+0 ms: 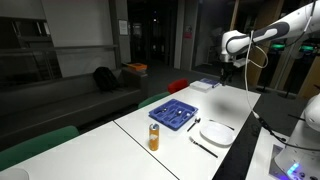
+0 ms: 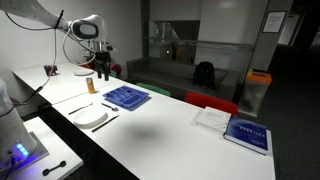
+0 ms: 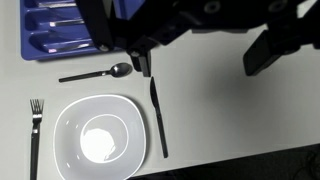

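Observation:
My gripper is open above the white table, its dark fingers wide apart with nothing between them. A white plate [image 3: 98, 140] with rounded corners lies at the lower left of the wrist view. Along its right side is a black knife [image 3: 158, 118], its upper end close below my left finger in that view. A black spoon [image 3: 98, 73] rests above the plate, and a black fork [image 3: 36, 135] to its left. The blue cutlery tray [image 1: 175, 114] holds several pieces of cutlery; the arm partly covers it in the wrist view.
An orange bottle [image 1: 153, 137] stands upright beyond the tray and plate. At the table's other end lie a white box-like item [image 2: 212, 119] and a blue book [image 2: 247, 133]. Much of the table between is bare. Behind stand a red chair [image 2: 222, 104] and a dark sofa [image 1: 75, 90].

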